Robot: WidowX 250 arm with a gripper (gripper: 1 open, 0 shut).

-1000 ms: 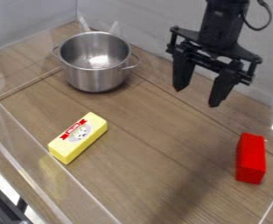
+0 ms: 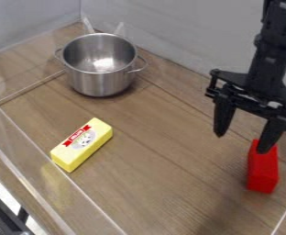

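Observation:
My black gripper hangs at the right of the view, open, with its two fingers spread just above and left of a red block. The block lies on the wooden surface at the lower right. Nothing shows between the fingers.
A steel pot with two handles stands at the back left. A yellow box with a red and white label lies at the left. The middle of the wooden surface is clear. Pale walls bound the back, and clear edges run along the sides.
My gripper has come down and to the right, closer to the red block. The block, pot and yellow box have not moved.

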